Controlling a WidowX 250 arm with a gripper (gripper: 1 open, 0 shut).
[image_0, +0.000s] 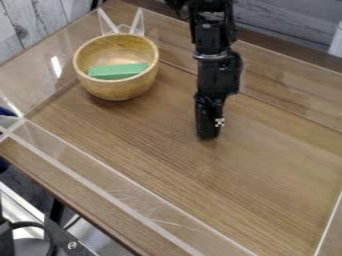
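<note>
My black gripper (209, 128) points down at the wooden tabletop (201, 195) near the middle of the view, its arm reaching in from the top. It looks shut, with nothing visible between its dark fingers. Left of it, apart, a wicker-coloured bowl (131, 83) holds a green block (118, 71).
A pale object with two points (120, 20) stands behind the bowl. Dark cables or parts (27, 240) lie at the lower left, beyond the table's edge. The right and front of the table are clear.
</note>
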